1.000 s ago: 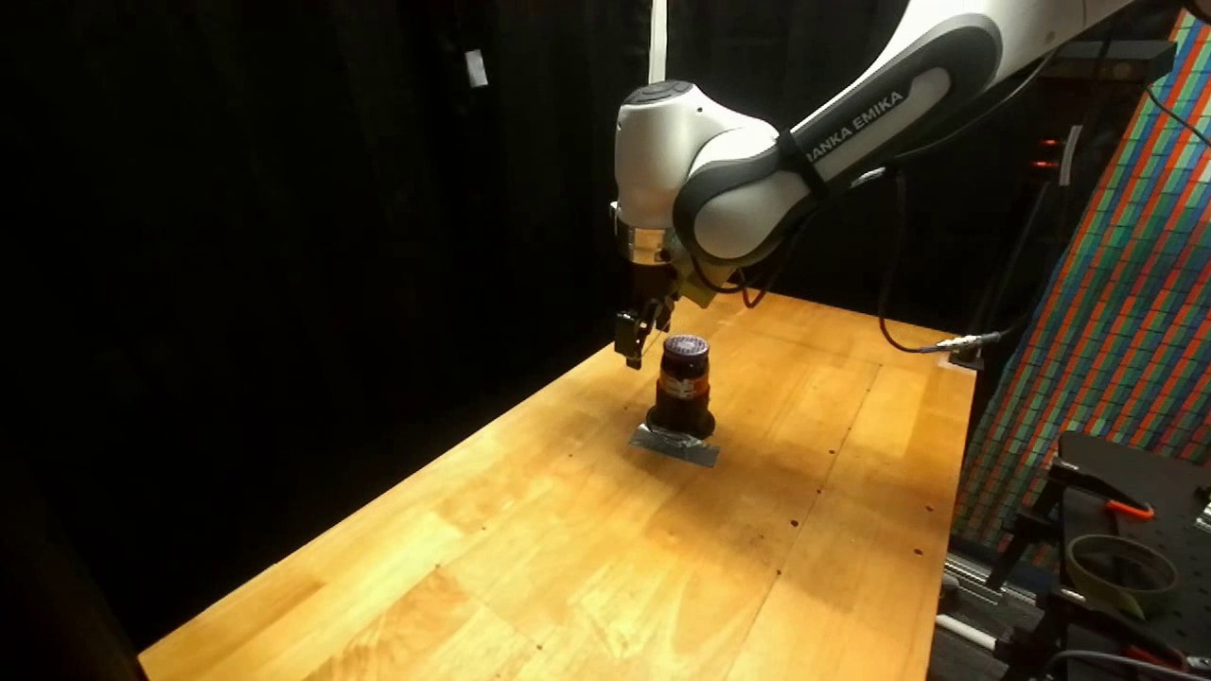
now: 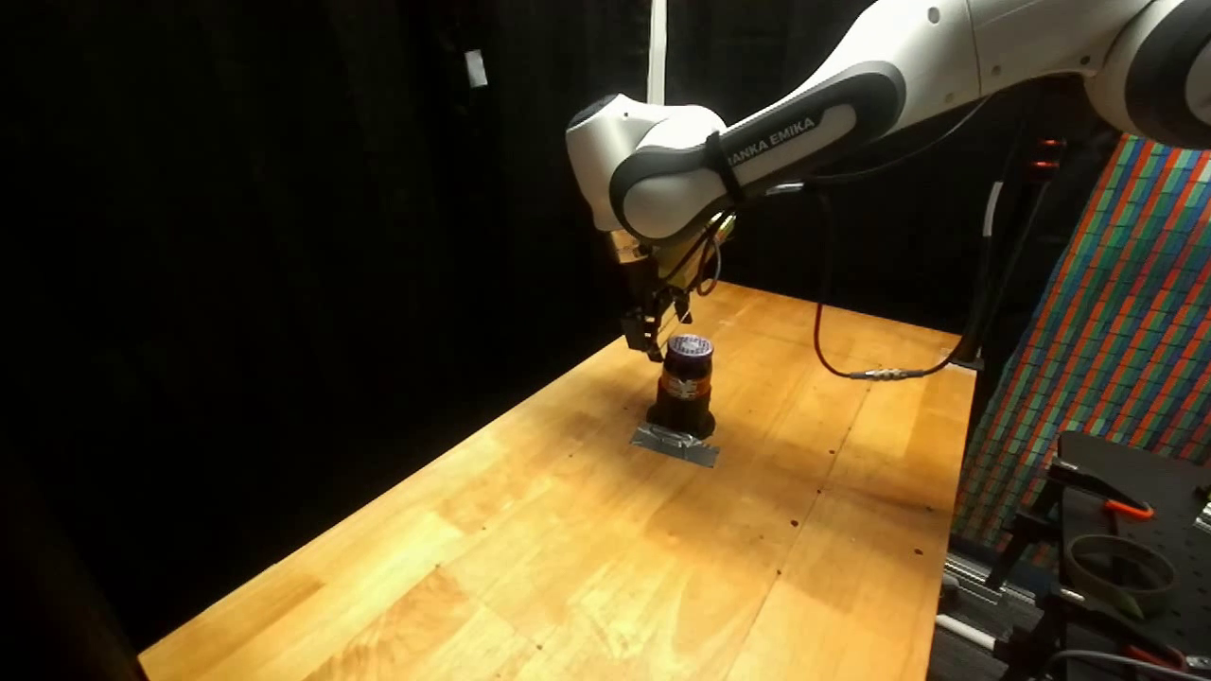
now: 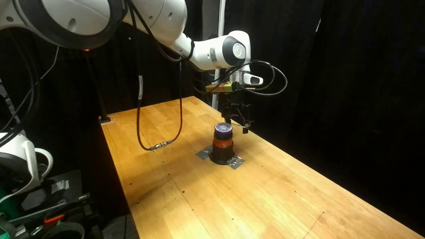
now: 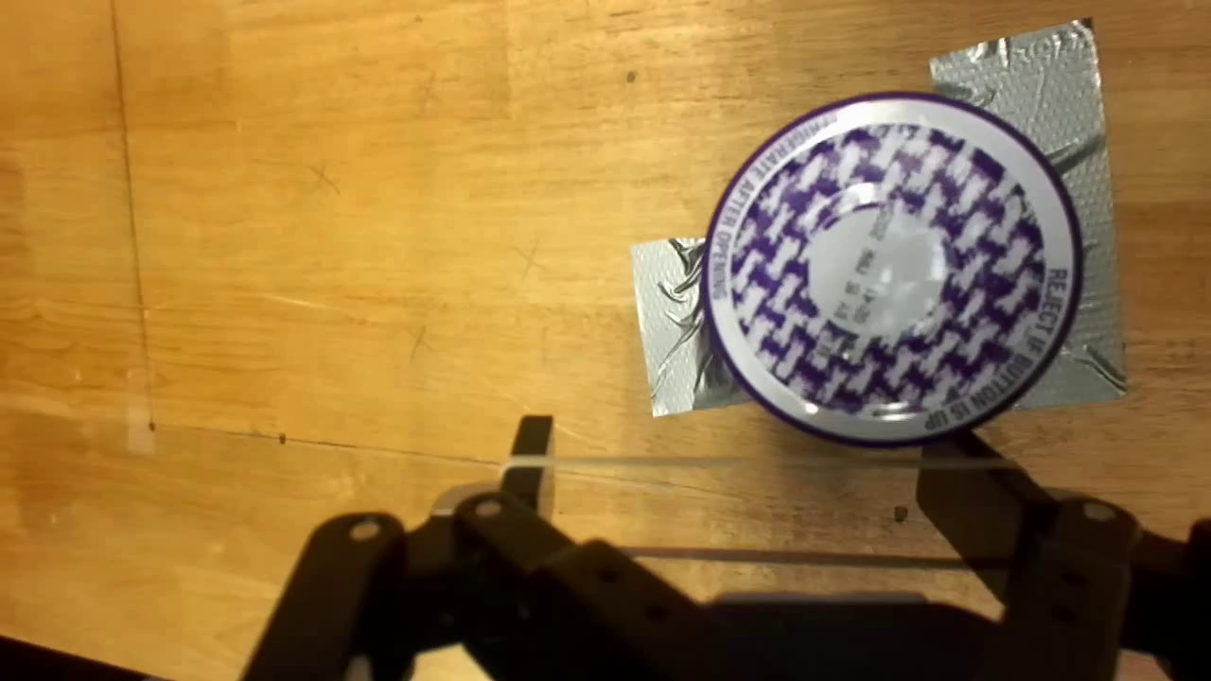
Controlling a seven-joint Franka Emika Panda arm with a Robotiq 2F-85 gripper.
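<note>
A dark jar [image 2: 686, 388] with an orange-red label stands upright in a black base [image 3: 222, 158] on the wooden table. Its purple and white lid [image 4: 891, 272] is on top, large in the wrist view. My gripper stands open beside the jar at about lid height, its fingers [image 4: 530, 454] wide apart. Thin strands [image 4: 715, 462] stretch across between them. The right finger in the wrist view overlaps the lid's lower edge; contact cannot be told. In exterior view 2 the gripper [image 3: 236, 125] hangs behind and right of the lid.
Silver tape [image 4: 678, 329] runs from under the base onto the table [image 2: 545, 533]. The table's edge passes close behind the gripper. A cable [image 3: 161, 145] hangs from the arm left of the jar in exterior view 2. The front of the table is clear.
In exterior view 1 the arm's wrist has swung left and tilted, while the fingers have come slightly right, nearer the lid. The hanging cable has moved left. The black base remains in place.
</note>
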